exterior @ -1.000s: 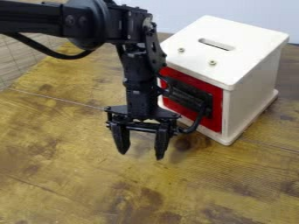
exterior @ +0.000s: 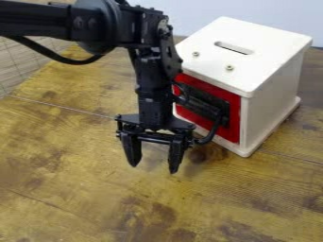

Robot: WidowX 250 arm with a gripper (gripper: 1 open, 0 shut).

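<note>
My black gripper (exterior: 154, 157) hangs above the wooden table, pointing down, its two fingers apart with nothing between them. Behind it and to the right stands a white wooden box (exterior: 269, 104) with a slanted top, a slot (exterior: 237, 48) in that top and a red front panel (exterior: 228, 99). The arm and a black cable cover part of the red panel.
The wooden table (exterior: 76, 189) is bare in front and to the left of the gripper. A thin seam in the table crosses the left side. A tiled surface shows beyond the table's edge at upper left, and a pale wall stands behind.
</note>
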